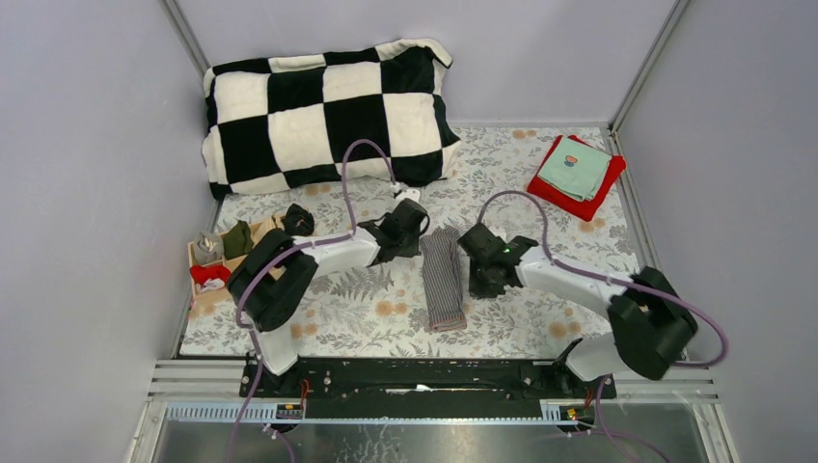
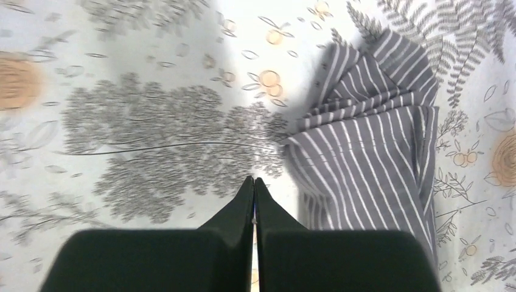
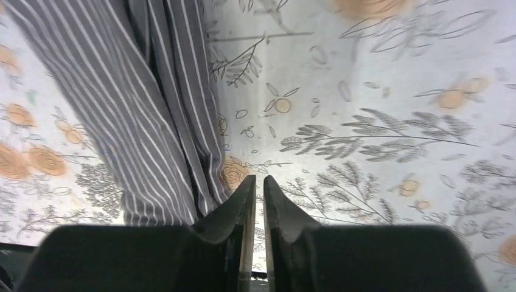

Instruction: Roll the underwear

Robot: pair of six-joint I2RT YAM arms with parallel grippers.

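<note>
The grey, white-striped underwear (image 1: pixel 444 285) lies as a long folded strip, running front to back mid-table. Its far end (image 2: pixel 365 91) shows loose layered folds in the left wrist view. My left gripper is shut just left of that end, with no cloth visible between its fingers. To the right of the strip is my right gripper, slightly open. A narrow gap shows bare tablecloth between its tips, and the strip's near end (image 3: pixel 161 204) lies just left of them.
A divided box (image 1: pixel 198 292) with several rolled garments stands at the left, partly under the left arm. A checkered cushion (image 1: pixel 328 116) fills the back left. Folded red and mint cloths (image 1: pixel 579 174) lie at the back right. Front table space is free.
</note>
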